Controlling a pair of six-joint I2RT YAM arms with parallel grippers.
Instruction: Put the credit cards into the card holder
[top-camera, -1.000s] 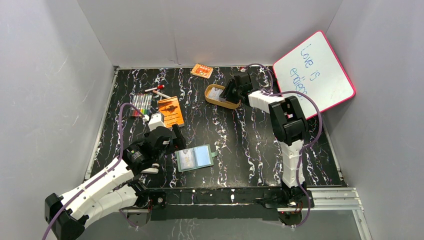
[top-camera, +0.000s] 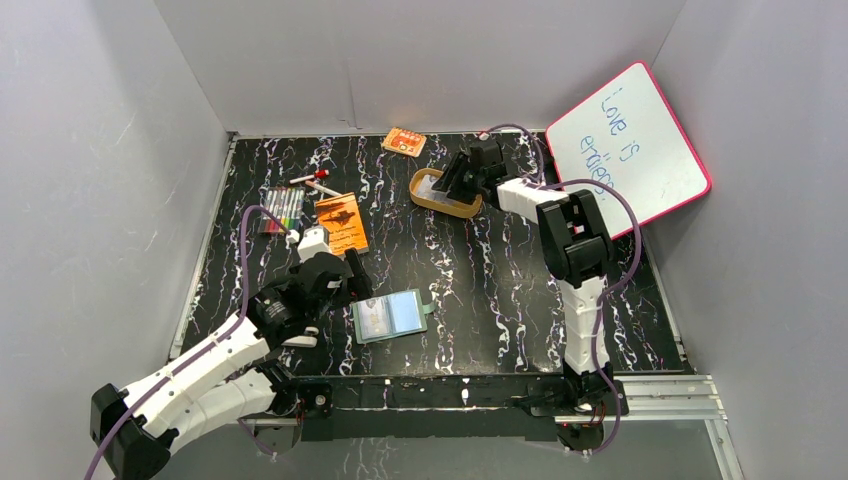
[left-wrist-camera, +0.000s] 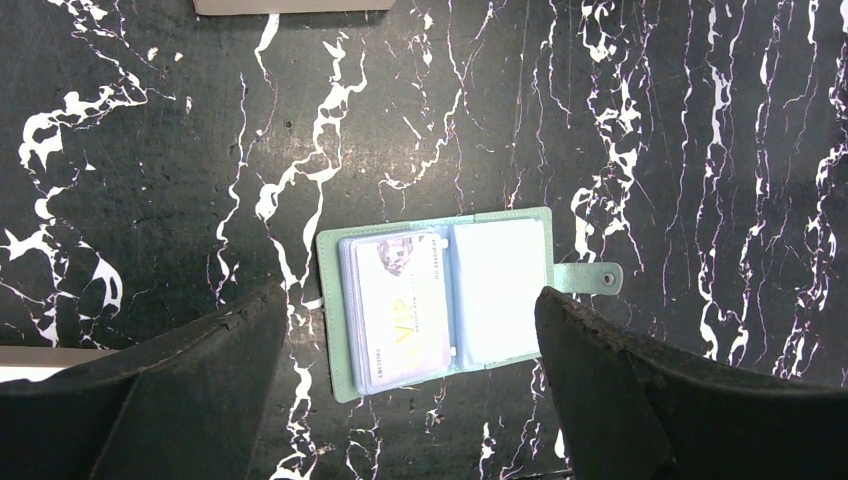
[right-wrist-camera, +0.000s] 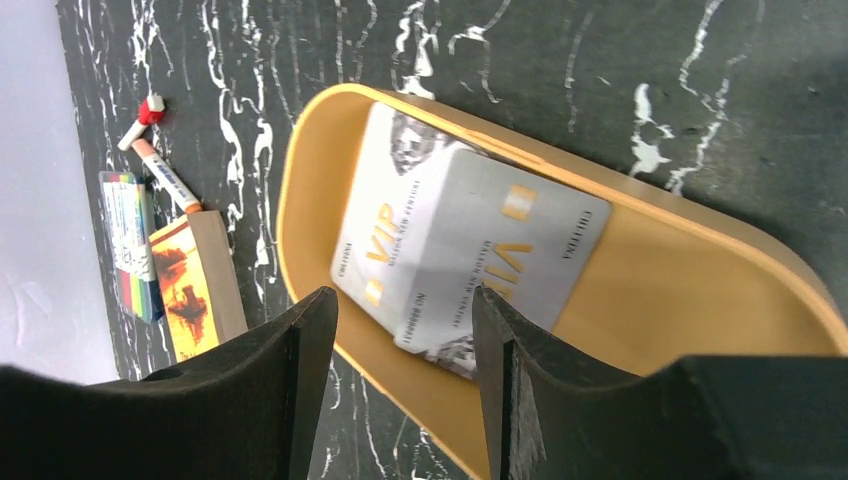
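An oval tan tray (right-wrist-camera: 700, 300) holds overlapping white VIP cards (right-wrist-camera: 500, 250). My right gripper is open just over the tray, its fingertips at the near side of the cards, nothing seen held. The mint card holder (top-camera: 390, 316) lies open near the front, a VIP card (left-wrist-camera: 397, 310) in its left side and pale clear sleeves on the right. My left gripper hangs open above the holder, empty.
An orange book (top-camera: 342, 222), markers (top-camera: 282, 207) and small tools are at the left, an orange pack (top-camera: 404, 141) at the back. A whiteboard (top-camera: 628, 150) leans at the right. The middle is clear.
My right gripper has shifted very slightly over the tray. The left arm and the holder have not moved.
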